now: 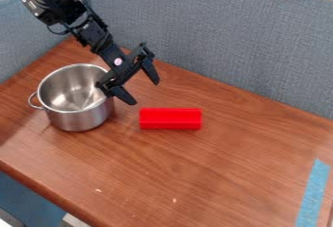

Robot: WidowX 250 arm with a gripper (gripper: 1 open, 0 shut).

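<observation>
My black gripper (138,76) hangs over the right rim of a shiny steel pot (76,108), its dark fingers spread apart, with nothing visible between them. The pot stands upright on the left of the wooden table and has a wire handle at its side. A red rectangular block (170,119) lies to the right of the pot, below and right of the gripper, apart from both.
Grey padded walls (235,41) border the back and left of the table. A light blue strip (311,194) lies at the right edge. The front and right of the table are largely clear.
</observation>
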